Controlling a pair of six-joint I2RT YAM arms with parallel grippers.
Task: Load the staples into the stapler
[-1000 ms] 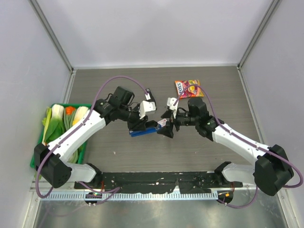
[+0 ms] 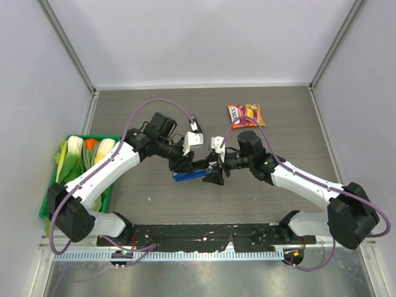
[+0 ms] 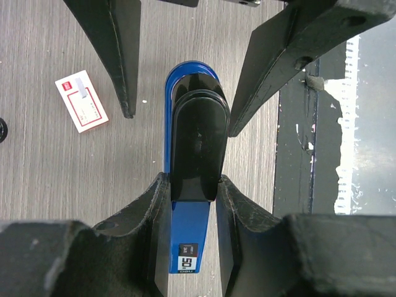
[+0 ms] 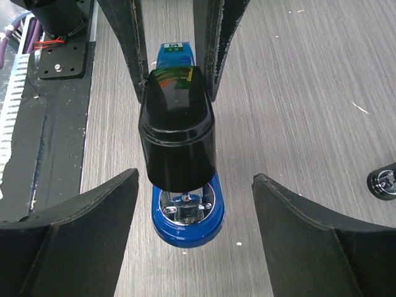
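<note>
A blue stapler [image 2: 189, 176] with a black top is held horizontally over the table by my left gripper, shut on it; in the right wrist view its rounded blue end [image 4: 185, 232] with bright metal lies nearest. My right gripper is part open around that end, its fingers apart on either side, not visibly touching. A small white box with red print [image 3: 81, 101], probably staples, lies on the table, seen in the left wrist view.
A red snack bag [image 2: 246, 116] lies at the back right, a small black object [image 2: 195, 122] at the back centre, and a green crate [image 2: 106, 199] of vegetables at the left. The table's front edge has a dark strip.
My right gripper has moved left and slightly down in the top view, closer round the stapler. The left gripper and stapler have shifted slightly right.
</note>
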